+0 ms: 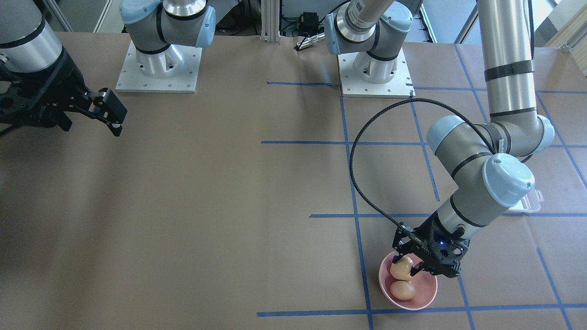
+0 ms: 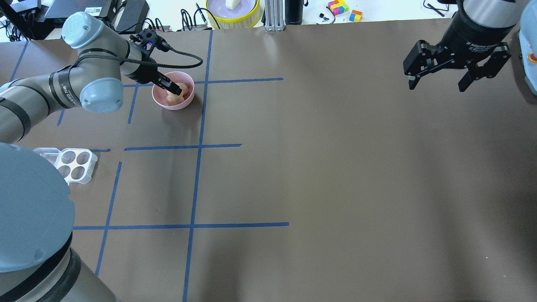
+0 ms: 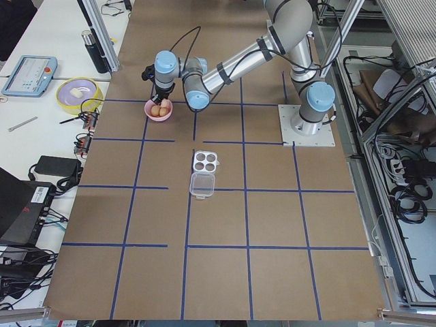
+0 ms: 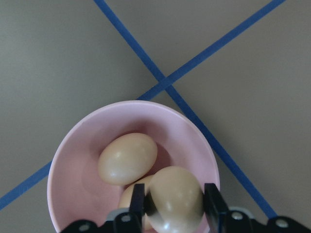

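Observation:
A pink bowl (image 1: 426,291) holds brown eggs, one at its near side (image 1: 402,290). In the front view my gripper (image 1: 404,264) is down inside the bowl's upper part, over the eggs. In the left wrist view it is shut on an egg (image 4: 174,199), which overlaps another egg beneath it; a further egg (image 4: 127,158) lies beside them in the bowl (image 4: 73,174). The top view shows the fingers reaching into the bowl (image 2: 160,98) from the upper left.
A clear egg tray with open lid (image 2: 78,163) lies on the taped table toward the arm's base. Another black gripper (image 2: 455,70) hangs at the right of the top view. The middle and right of the table are clear.

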